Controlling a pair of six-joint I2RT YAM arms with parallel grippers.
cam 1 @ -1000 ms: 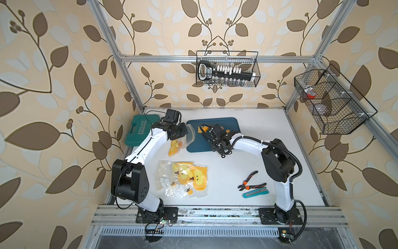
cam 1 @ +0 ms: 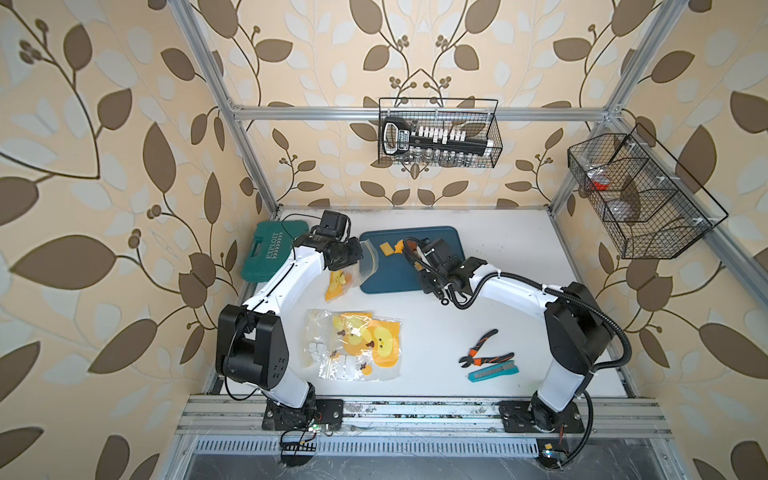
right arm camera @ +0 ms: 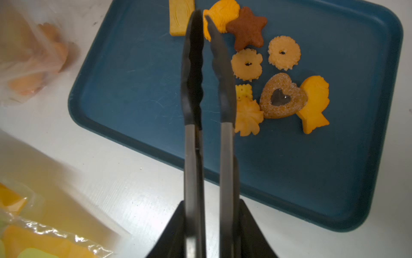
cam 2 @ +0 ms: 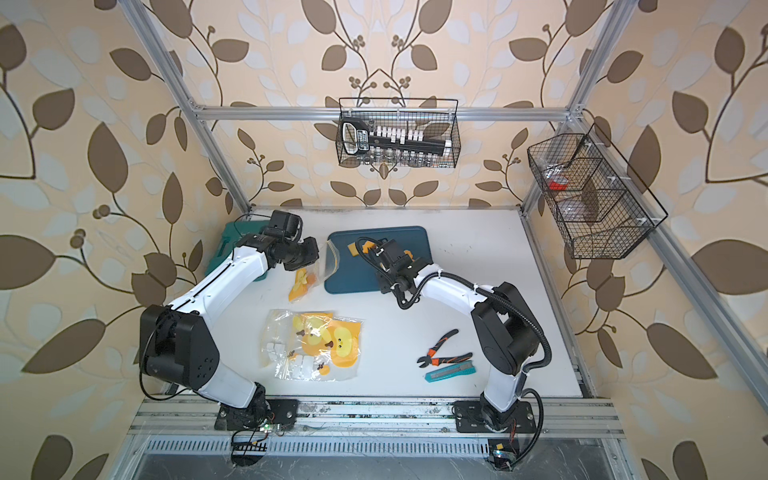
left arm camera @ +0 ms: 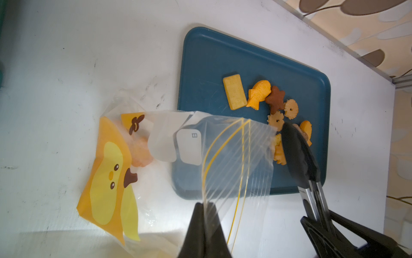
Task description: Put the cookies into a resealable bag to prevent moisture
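My left gripper is shut on the clear rim of a duck-print resealable bag (left arm camera: 105, 180). The bag's mouth gapes over the left part of the blue tray (left arm camera: 201, 56), and an orange-brown piece shows inside it. My right gripper is shut on black-tipped tongs (right arm camera: 192, 86), their tips slightly apart with no cookie clearly between them. Beneath and beside the tongs on the tray lie several cookies, among them a rectangular cookie (right arm camera: 182, 17), a brown star cookie (right arm camera: 246, 28), a heart cookie (right arm camera: 281, 96) and a yellow fish cookie (right arm camera: 315, 103).
A second printed bag (cam 1: 356, 344) lies flat at the front. Pliers (cam 1: 484, 352) and a teal cutter (cam 1: 493, 371) rest at the front right. A green case (cam 1: 272, 249) stands left of the left arm. The table's back right side is clear.
My right arm and the tongs have shifted to the right over the tray, uncovering cookies on its left. The left arm and its bag stay in place.
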